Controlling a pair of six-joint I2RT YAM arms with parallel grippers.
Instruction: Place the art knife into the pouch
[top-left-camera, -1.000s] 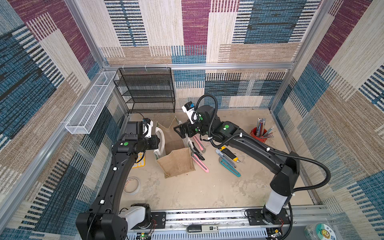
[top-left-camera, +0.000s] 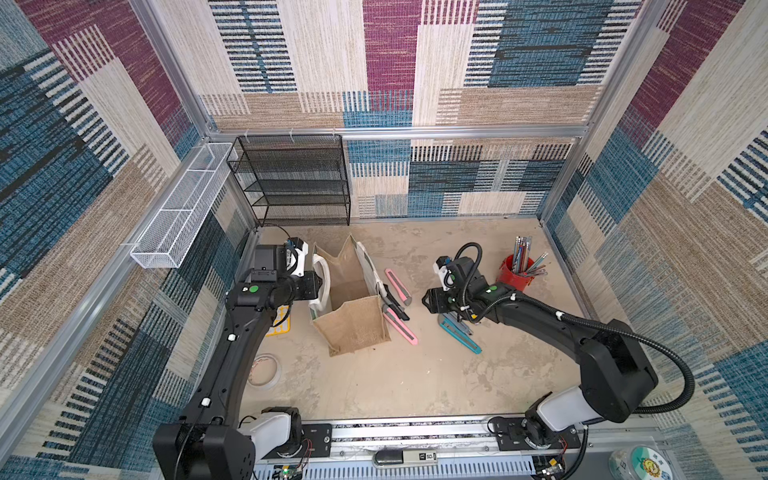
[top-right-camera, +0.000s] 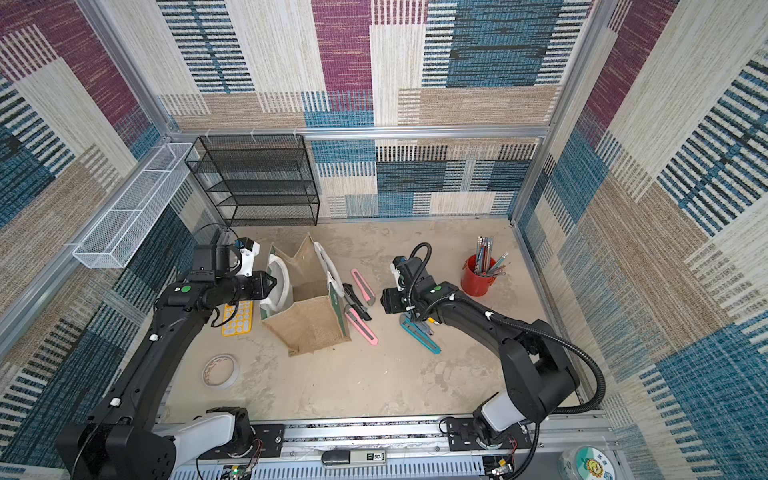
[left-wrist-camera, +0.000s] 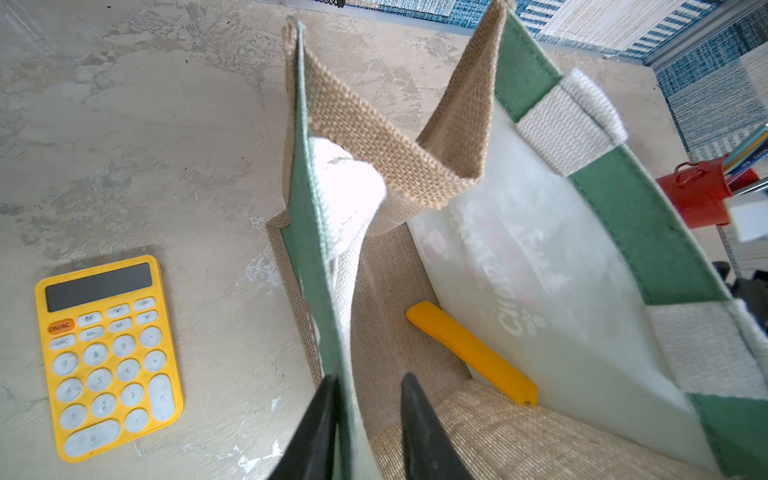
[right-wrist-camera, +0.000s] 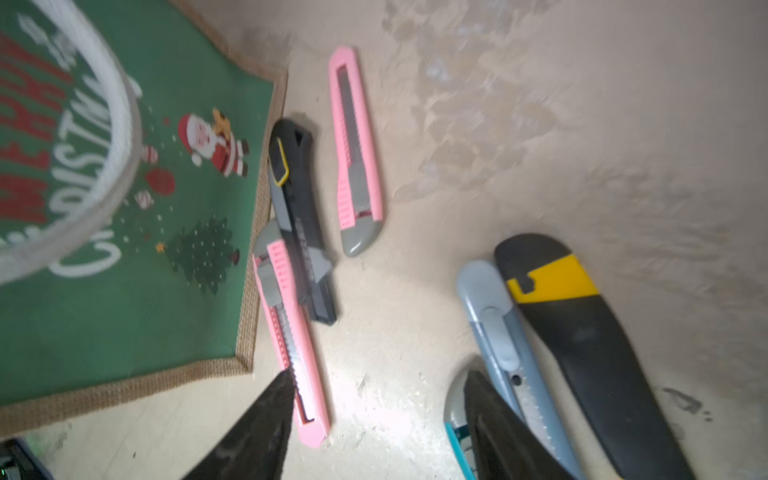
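Note:
The burlap pouch (top-left-camera: 349, 326) stands upright with its mouth spread. My left gripper is shut on the pouch's green left rim (left-wrist-camera: 308, 232). Inside, an orange knife (left-wrist-camera: 472, 352) lies on the bottom. My right gripper is over the table to the right of the pouch, fingers part open and nothing between them. In the right wrist view lie two pink knives (right-wrist-camera: 356, 152) and a black knife (right-wrist-camera: 300, 216) near the pouch. Farther right are a grey-blue knife (right-wrist-camera: 512, 352), a black-and-yellow knife (right-wrist-camera: 600, 344) and a partly hidden teal knife (right-wrist-camera: 457, 432).
A yellow calculator (left-wrist-camera: 108, 352) and a tape roll (top-right-camera: 220, 371) lie left of the pouch. The red pen cup (top-right-camera: 477, 280) stands at the right. A black wire rack (top-right-camera: 256, 180) is at the back. The front middle of the table is clear.
My right gripper has moved right, down and toward the front, from above the pouch to close to the knives on the right. The left arm and pouch stay put.

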